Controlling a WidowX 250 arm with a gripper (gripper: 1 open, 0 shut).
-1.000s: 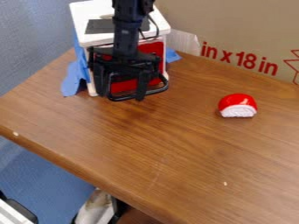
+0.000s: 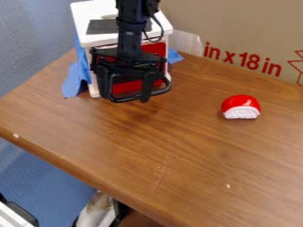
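Observation:
The black gripper (image 2: pixel 133 85) is at the upper middle of the camera view, in front of the white box with a red front and a dark handle, and above the back of the wooden table (image 2: pixel 142 155). Whether its fingers are open or shut is hard to make out against the dark handle behind them. A red object with a white bottom (image 2: pixel 240 107), perhaps a brush or sponge, rests on the table to the right, apart from the gripper.
Blue tape or cloth (image 2: pixel 73 80) lies beside the white box. A cardboard box (image 2: pixel 249 35) with red print stands along the back. The middle and front of the table are clear. The table's edge runs along the lower left, with blue floor beyond.
The gripper and arm have shifted very slightly at the white box; the red and white object has not moved.

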